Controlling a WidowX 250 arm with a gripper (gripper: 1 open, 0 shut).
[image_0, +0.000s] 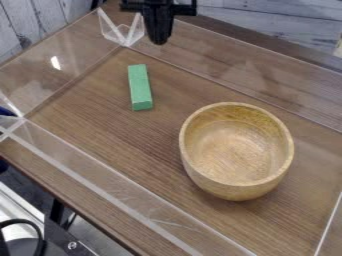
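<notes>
A green rectangular block (140, 87) lies on the wooden floor of the workspace, left of centre. A round tan bowl (235, 150) stands at the lower right. My black gripper (159, 36) is at the top edge, beyond the block and clear of it, mostly cut off by the frame. Its fingers look close together, shut, with nothing visible between them.
A clear plastic piece (120, 28) is by the gripper at the top. Black cable (20, 225) shows at the bottom left corner. Apart from the bowl, the middle and right of the wooden surface are mostly free.
</notes>
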